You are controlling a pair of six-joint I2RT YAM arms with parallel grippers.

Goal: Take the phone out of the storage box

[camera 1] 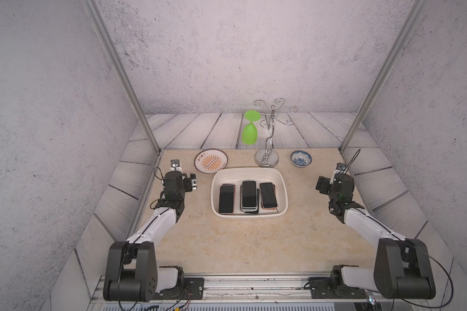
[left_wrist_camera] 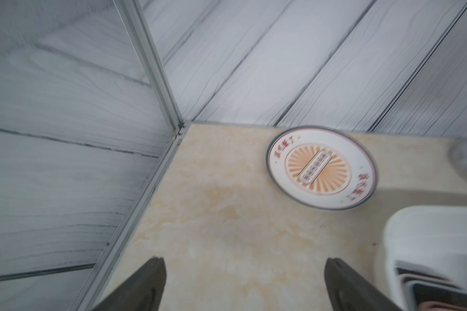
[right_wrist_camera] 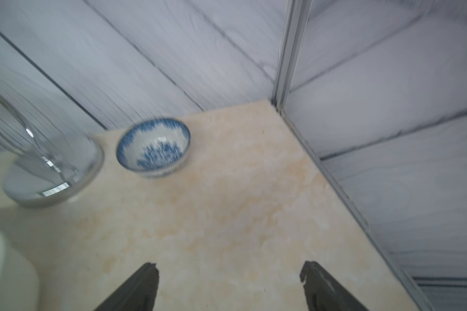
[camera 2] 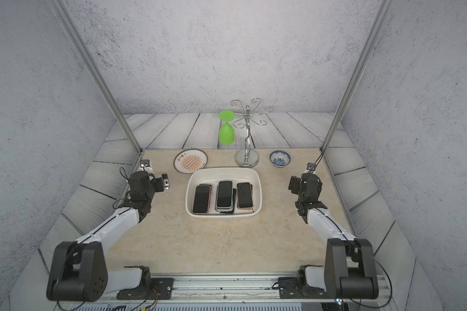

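A white storage box [camera 1: 249,170] stands mid-table with several dark phones in it. In the top left view there is a stack of phones at the left [camera 1: 226,199], a stacked group in the middle topped by a black phone [camera 1: 249,194], and another stack at the right [camera 1: 268,195]. My left gripper is open over bare table to the left of the box, nothing between its fingers. On the opposite side, well right of the box, my right gripper also stands open and empty.
Behind the box are a round plate [camera 1: 211,161], a metal cup rack [camera 1: 267,157] with a green goblet [camera 1: 249,133] hanging on it, and a blue-patterned bowl [camera 1: 301,159]. The table in front of the box is clear.
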